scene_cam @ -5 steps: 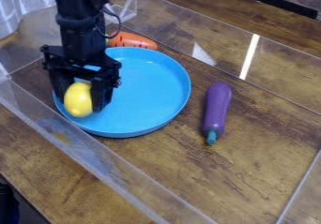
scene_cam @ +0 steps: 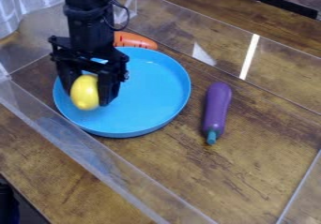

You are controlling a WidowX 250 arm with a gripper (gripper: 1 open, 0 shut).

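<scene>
A yellow object [scene_cam: 85, 92] is held in my gripper over the left part of a blue round plate [scene_cam: 150, 106]. My black gripper [scene_cam: 86, 76] is over it from above, its fingers around the object's top.
An orange carrot-like toy [scene_cam: 133, 40] lies behind the plate. A purple eggplant-like toy [scene_cam: 217, 106] lies to its right. Clear rails run along the left and front of the wooden table [scene_cam: 251, 181], whose right side is mostly free.
My gripper and the yellow object have shifted slightly up and to the right compared with a second ago.
</scene>
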